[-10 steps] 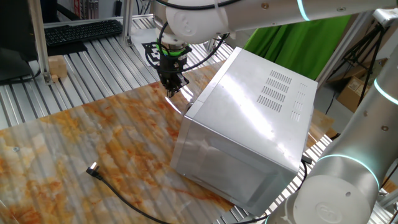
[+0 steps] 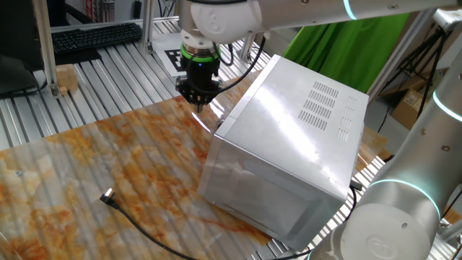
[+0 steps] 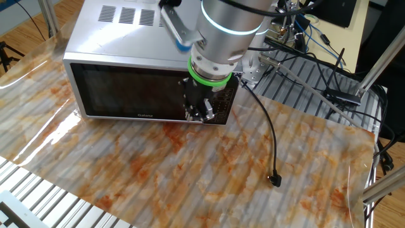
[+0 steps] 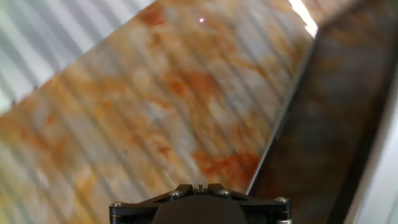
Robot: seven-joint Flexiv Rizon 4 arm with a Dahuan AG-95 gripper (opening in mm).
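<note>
A silver microwave (image 2: 289, 130) stands on the marble-patterned sheet (image 2: 65, 166). Its dark glass door (image 3: 136, 92) is closed in exterior view 2. My gripper (image 2: 199, 108) points down in front of the microwave's door side. In exterior view 2 the gripper (image 3: 207, 116) overlaps the door's right part, near the control panel. The wrist view has the fingertips of my gripper close together at the bottom edge, with nothing seen between them. Along the right of that view runs the dark door face (image 4: 336, 93), beside the fingers and apart from them.
The black power cord's plug (image 2: 108, 196) lies loose on the sheet, off to the microwave's side. A keyboard (image 2: 97, 37) and wooden blocks (image 2: 66, 77) sit on the slatted metal table behind. Bare sheet lies in front of the door.
The gripper has turned about its upright axis and its wrist has straightened, while its tip stays near the same spot. The microwave and plug have not moved.
</note>
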